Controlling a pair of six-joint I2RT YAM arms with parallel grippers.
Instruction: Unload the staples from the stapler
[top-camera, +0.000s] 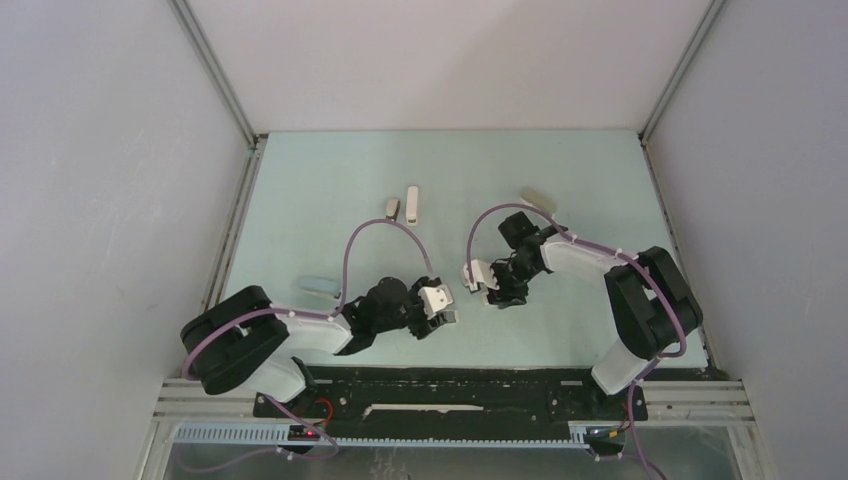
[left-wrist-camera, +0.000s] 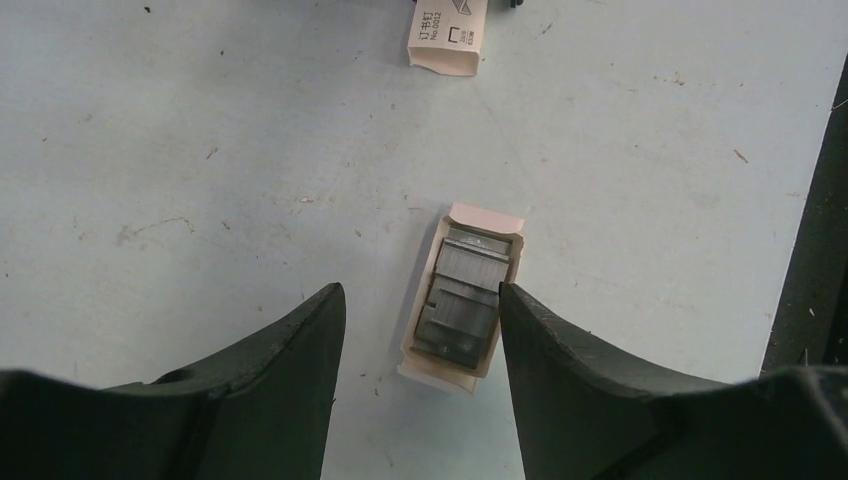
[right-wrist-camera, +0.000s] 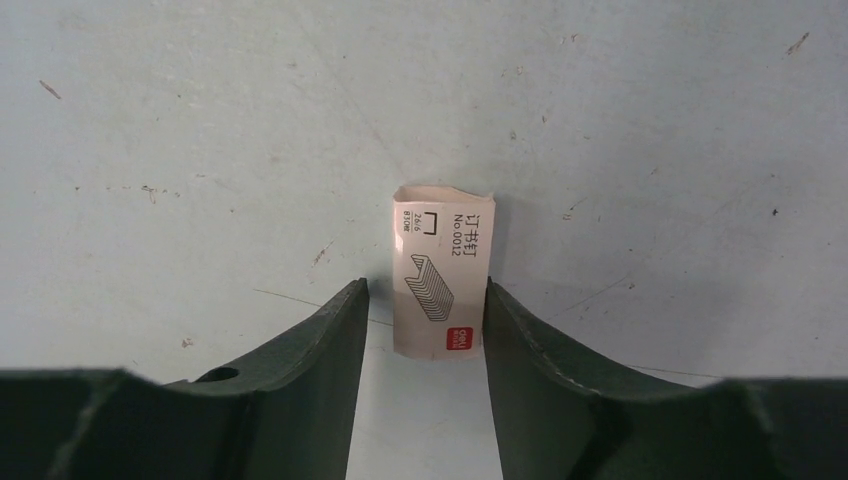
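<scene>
In the left wrist view, an uncovered tray (left-wrist-camera: 485, 222) holding several rows of grey staples lies on the table. My left gripper is partly open over it, its right fingertip overlapping the tray's edge in view; contact cannot be told. A pale staple box cover (right-wrist-camera: 436, 270) with printed black marks and a red label lies in the right wrist view. My right gripper is partly open with the cover between its fingers; the right finger (right-wrist-camera: 510, 335) looks close against its side, while a gap shows on the left. Which item is the stapler cannot be told.
A slim white item (top-camera: 412, 204) and a short grey-brown one (top-camera: 393, 208) stand behind the arms. A pale blue item (top-camera: 319, 286) lies left, and a beige one (top-camera: 538, 200) at the back right. The table's back is largely clear.
</scene>
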